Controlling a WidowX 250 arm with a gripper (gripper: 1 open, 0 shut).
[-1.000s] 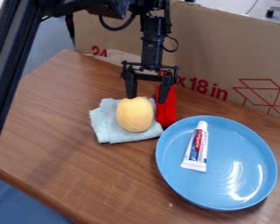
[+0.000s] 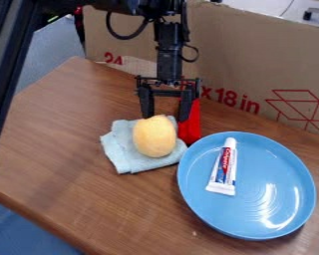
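My black gripper (image 2: 166,102) hangs open above and just behind a round yellow bun-like object (image 2: 155,137), its fingers on either side near a red object (image 2: 189,121). The yellow object rests on a folded light-blue cloth (image 2: 124,153); whether the fingers touch anything is unclear. A blue plate (image 2: 269,199) lies to the right with a white toothpaste tube (image 2: 223,166) on it.
A large cardboard panel (image 2: 262,70) stands along the back of the wooden table (image 2: 69,189). The left part of the table is clear, and its front edge runs along the lower left.
The gripper has shifted slightly over the past second, lowering a little. The yellow object and cloth have shifted slightly toward the front; the red object and plate look essentially the same.
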